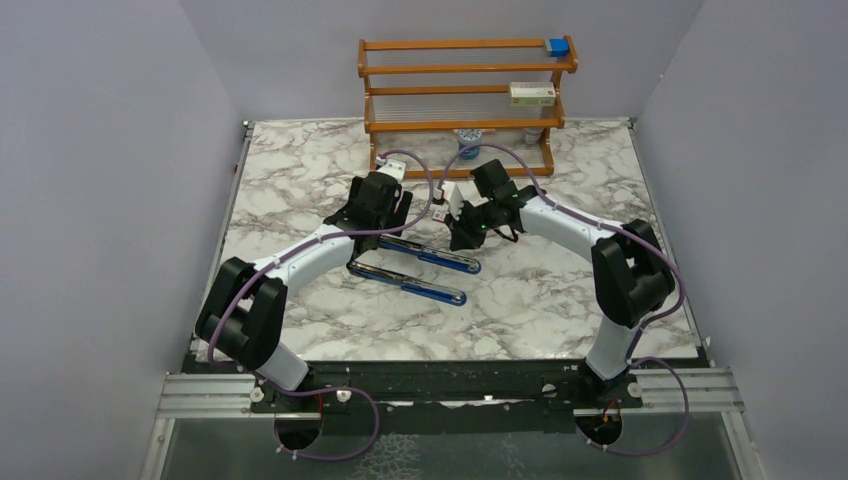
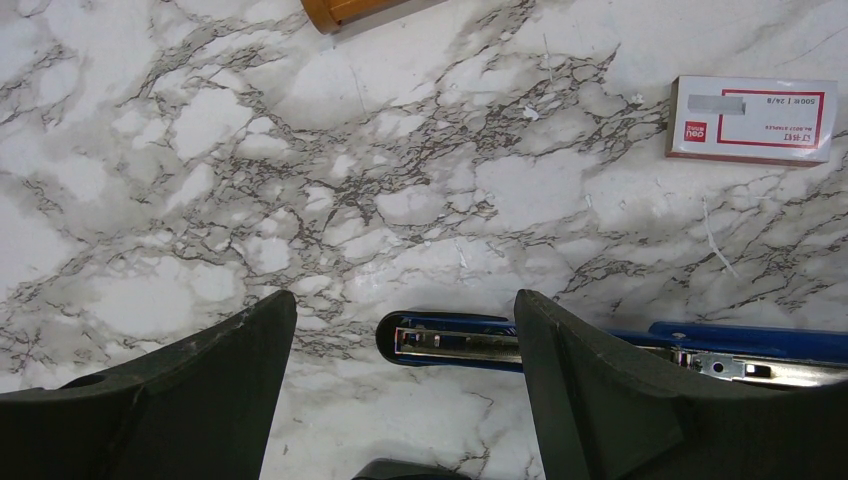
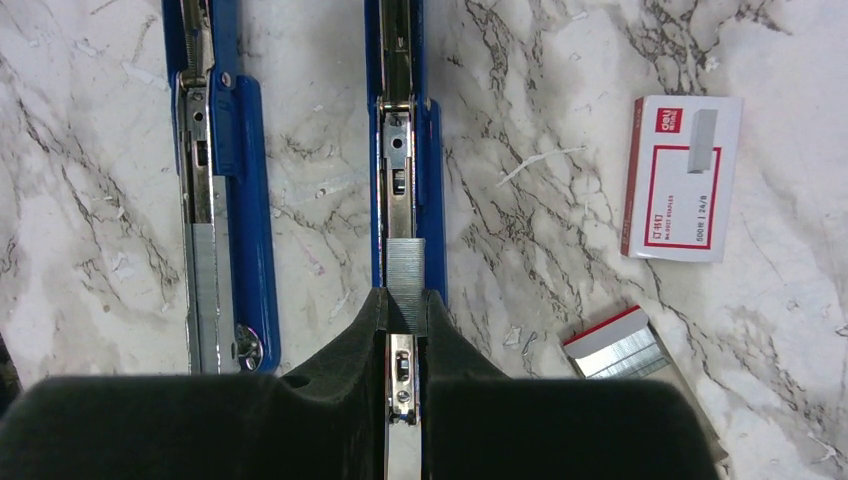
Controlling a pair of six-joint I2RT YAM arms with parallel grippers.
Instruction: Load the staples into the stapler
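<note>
Two blue staplers lie opened out on the table, the far stapler (image 1: 437, 258) and the near stapler (image 1: 420, 288). In the right wrist view, my right gripper is shut on a grey staple strip (image 3: 406, 262). The strip is lined up over the far stapler's metal channel (image 3: 399, 215); whether it touches the channel I cannot tell. Grey staples (image 3: 208, 290) show in the near stapler's channel. My left gripper stands open, its fingers wide apart and empty, above one end of the far stapler (image 2: 455, 345).
A closed white staple box (image 3: 685, 180) lies beside the far stapler, and an opened box with staples (image 3: 625, 350) sits close to the right gripper. A wooden rack (image 1: 465, 126) stands at the back. Open tabletop (image 1: 560, 310) spreads to the right.
</note>
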